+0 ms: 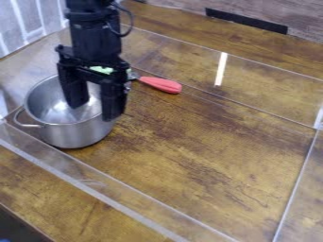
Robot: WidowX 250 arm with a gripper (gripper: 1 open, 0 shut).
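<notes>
My black gripper [94, 95] hangs over a steel pot [70, 130] at the left of the table, its fingers spread open and reaching down into the pot's mouth and by its right rim. Whether anything lies inside the pot is hidden. A utensil with a red handle [159, 84] lies behind and right of the pot, with a green object [106, 70] partly hidden behind the arm.
The wooden table [221, 161] is clear across the middle and right. Clear strips run along its left, front and right, and a short white tape strip [222, 68] lies at the back.
</notes>
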